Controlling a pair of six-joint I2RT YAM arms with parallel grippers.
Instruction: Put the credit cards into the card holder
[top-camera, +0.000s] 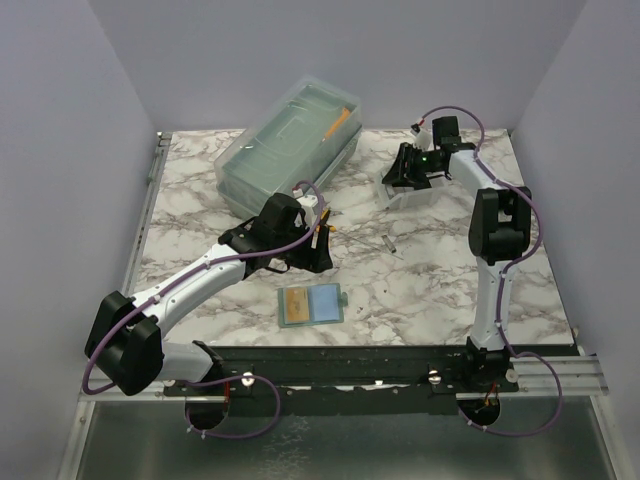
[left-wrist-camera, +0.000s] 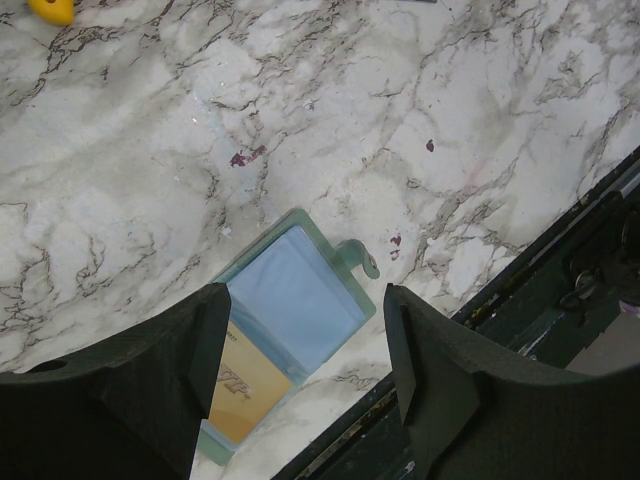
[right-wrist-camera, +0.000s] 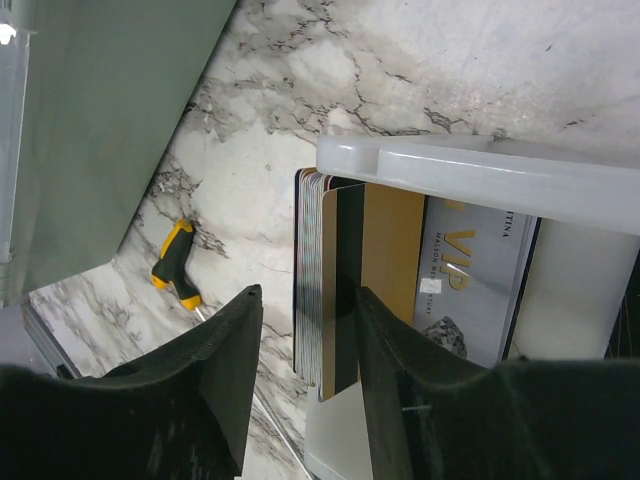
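Note:
The green-framed card holder (top-camera: 311, 305) lies flat near the table's front edge. A tan card (left-wrist-camera: 245, 385) fills one side; the light-blue side (left-wrist-camera: 298, 298) looks bare. Above it, my left gripper hangs open and empty. Over the white box (right-wrist-camera: 470, 178) at the back right, my right gripper has its fingers apart on either side of a stack of upright cards (right-wrist-camera: 312, 270). A gap shows between the left finger and the stack; the right finger is close to or touching its dark outer card. Beside the stack lies a silver VIP card (right-wrist-camera: 465, 270).
A large lidded grey-green bin (top-camera: 280, 150) stands at the back left. A yellow-black screwdriver (right-wrist-camera: 175, 262) lies between bin and box, and a small grey object (top-camera: 389, 243) lies mid-table. The front right of the table is clear.

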